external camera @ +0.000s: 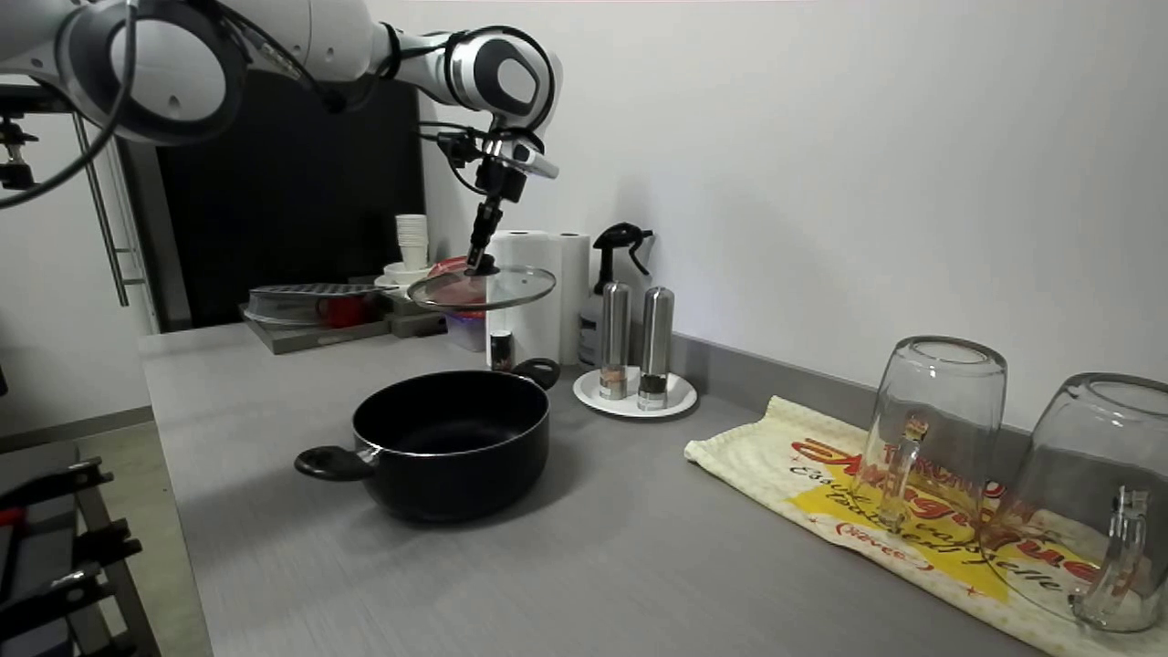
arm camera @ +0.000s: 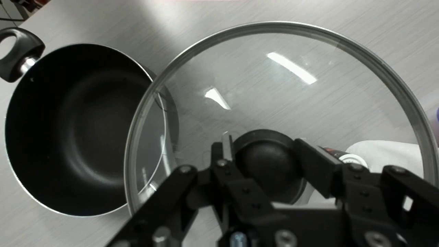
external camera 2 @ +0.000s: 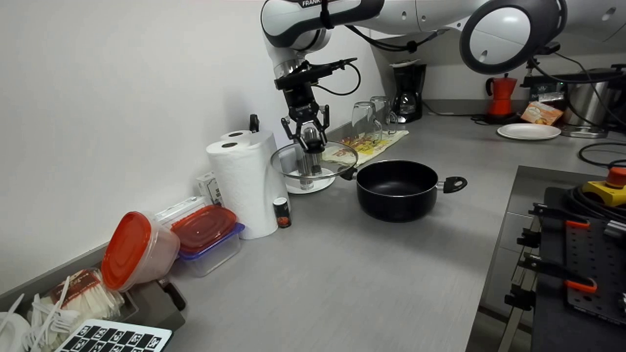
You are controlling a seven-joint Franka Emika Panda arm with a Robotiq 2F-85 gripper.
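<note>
My gripper is shut on the black knob (arm camera: 269, 164) of a round glass lid (external camera: 520, 286). In exterior view 1 the lid hangs in the air, slightly tilted, above and behind the black pot (external camera: 451, 471). The pot stands uncovered and empty on the grey counter, with a black handle (external camera: 331, 464) on its near left side. From the wrist, the lid's left edge overlaps the right rim of the pot (arm camera: 74, 123). In exterior view 2 the lid (external camera 2: 281, 161) is left of the pot (external camera 2: 397, 199) and higher.
Paper towel rolls (external camera 2: 243, 182) and a small black shaker (external camera 2: 281, 212) stand close to the lid. Two mills stand on a white plate (external camera: 681, 401) by the wall. Glass jugs (external camera: 931, 427) rest upside down on a cloth (external camera: 766, 465). The front counter is clear.
</note>
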